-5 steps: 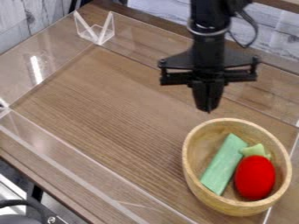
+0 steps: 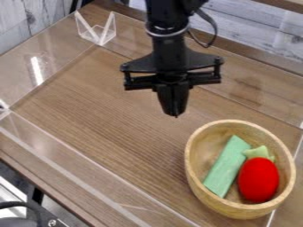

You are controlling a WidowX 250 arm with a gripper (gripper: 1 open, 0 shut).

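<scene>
My black gripper [image 2: 174, 108] hangs over the middle of the wooden table, above and to the upper left of a wooden bowl [image 2: 201, 145]. It is shut, with nothing visible between its fingers. In the bowl lie a red oval object [image 2: 260, 181], a green bar [image 2: 226, 167] and a pale green piece [image 2: 258, 152] partly behind the red one.
A clear wire-like holder [image 2: 97, 27] stands at the back left. The left and middle of the table [image 2: 83, 124] are bare. Dark cables show at the bottom left corner.
The gripper and arm have moved left across the table, away from above the bowl. The bowl and its contents look unchanged.
</scene>
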